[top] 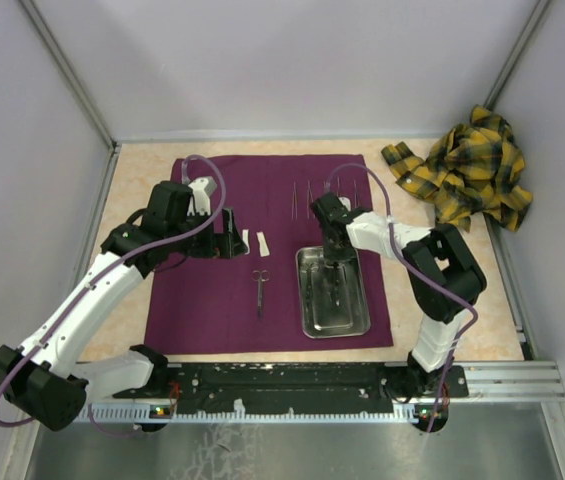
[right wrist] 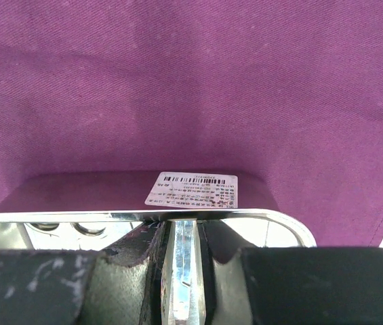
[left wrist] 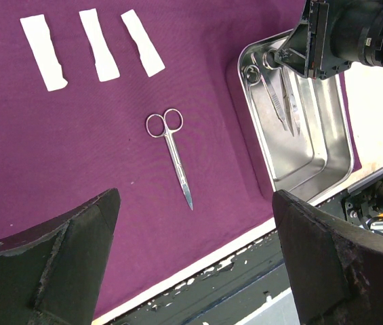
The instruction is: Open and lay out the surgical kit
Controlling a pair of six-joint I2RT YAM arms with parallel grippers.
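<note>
The steel tray (left wrist: 303, 162) holds several metal instruments (left wrist: 276, 101). My right gripper is down inside the tray at its back end, fingers close around an upright shiny metal piece; whether they grip it cannot be told. My left gripper is open above the purple cloth (top: 212, 310), left of the tray. Below it lie scissors (left wrist: 174, 152) and white packets (left wrist: 144, 44). Behind the tray, several thin instruments (top: 294, 200) lie in a row on the cloth, partly hidden by the right arm.
A yellow-black plaid cloth (top: 467, 165) is bunched at the back right. The left and front-left of the purple cloth are largely clear. A barcode label (right wrist: 191, 189) shows beside the tray's rim.
</note>
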